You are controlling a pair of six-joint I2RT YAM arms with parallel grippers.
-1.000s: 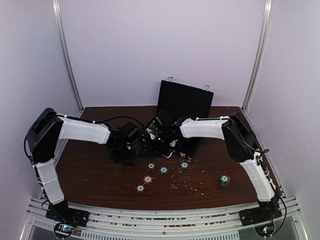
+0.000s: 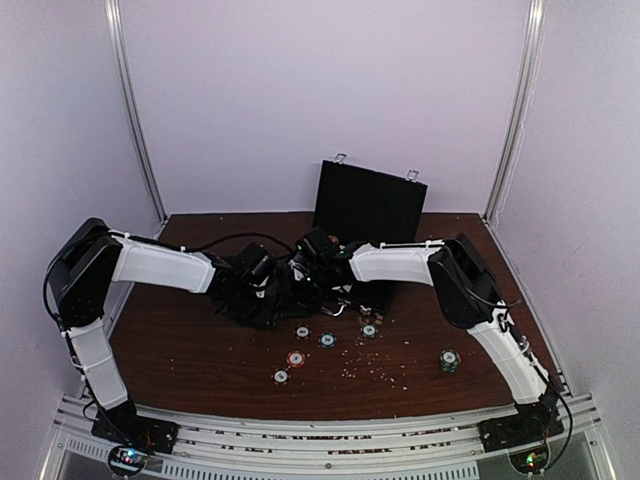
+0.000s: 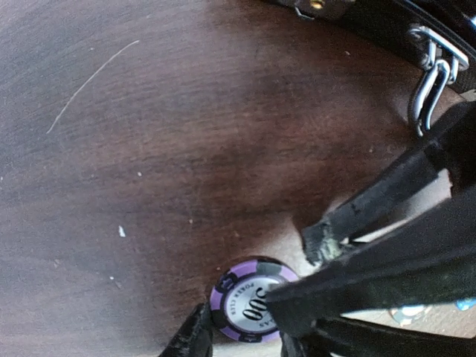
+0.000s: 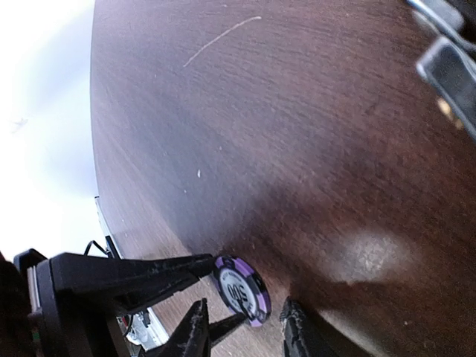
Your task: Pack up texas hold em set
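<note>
A purple-and-black poker chip (image 3: 247, 297) is pinched between the fingertips of my left gripper. Both left fingers (image 4: 160, 279) reach in from the left in the right wrist view, with the same chip at their tips. Facing it, my right gripper is open, its two fingers on either side of the chip in that view; I cannot tell whether they touch it. One right finger (image 3: 349, 279) hides the chip's right side in the left wrist view. From above, the arms cover the chip. The black case's raised lid (image 2: 370, 200) stands behind the right arm.
Loose chips lie in front of the grippers: a red one (image 2: 296, 358), a blue one (image 2: 328, 340) and several others. A chip stack (image 2: 450, 360) stands at right. Small pale bits (image 2: 375, 372) are scattered nearby. A metal latch (image 3: 435, 78) sits close to the right fingers.
My right gripper has moved left toward the left gripper, and the gap between them has closed in the top view. The left arm and the loose chips have hardly moved.
</note>
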